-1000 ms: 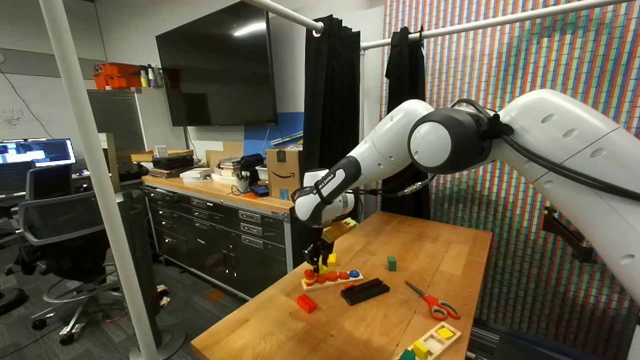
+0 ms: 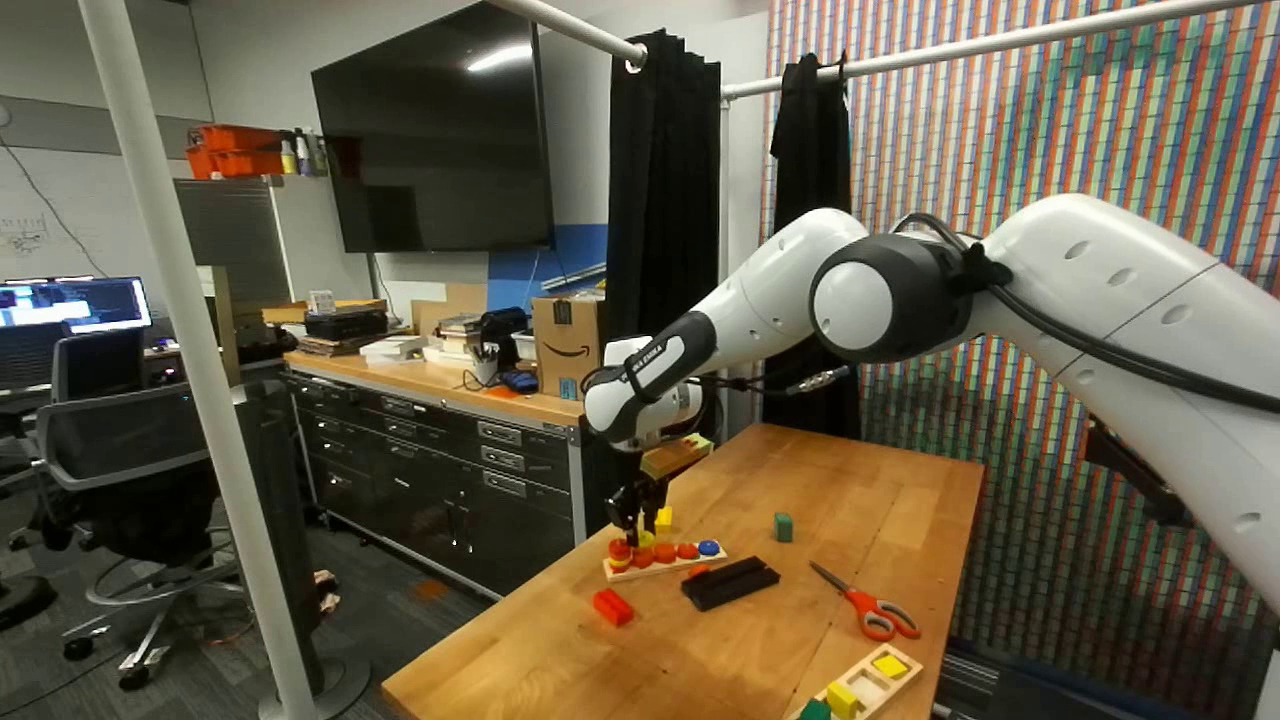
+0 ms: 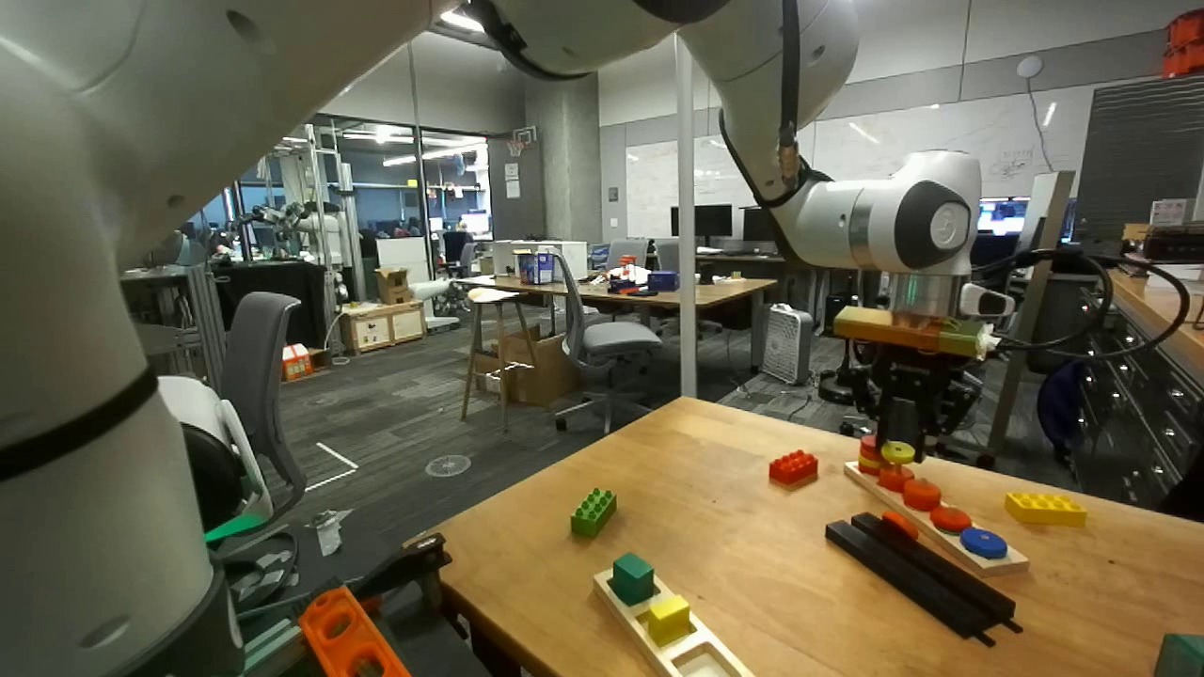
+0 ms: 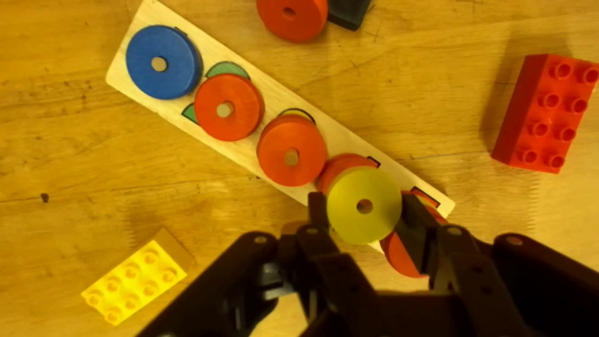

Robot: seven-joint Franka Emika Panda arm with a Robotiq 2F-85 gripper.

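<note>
Between the fingers of my gripper is a yellow disc [image 4: 359,224] with a hole in its middle; the fingers are shut on it. From the wrist view, the disc overlaps a red disc on the long wooden peg board [image 4: 359,140]. Along that board sit a blue disc [image 4: 149,78] at one end, then red discs [image 4: 238,123] on pegs. At the other end a stack of red and yellow discs [image 3: 869,453] stands right beside the held one, partly hidden by a finger in the wrist view. Whether the yellow disc touches the peg below it I cannot tell.
A black tray [image 3: 903,575] with an orange-red disc [image 4: 292,17] against it lies next to the board. Red [image 4: 539,112] and yellow [image 4: 137,281] toy bricks flank the board. Orange-handled scissors [image 2: 879,614] and a wooden shape tray [image 2: 882,688] are farther off. The table's middle has free room.
The upper arm and elbow have shifted slightly, the elbow a little to the left in exterior view 1. The gripper stays nearly in place over the board; the objects have not moved.
</note>
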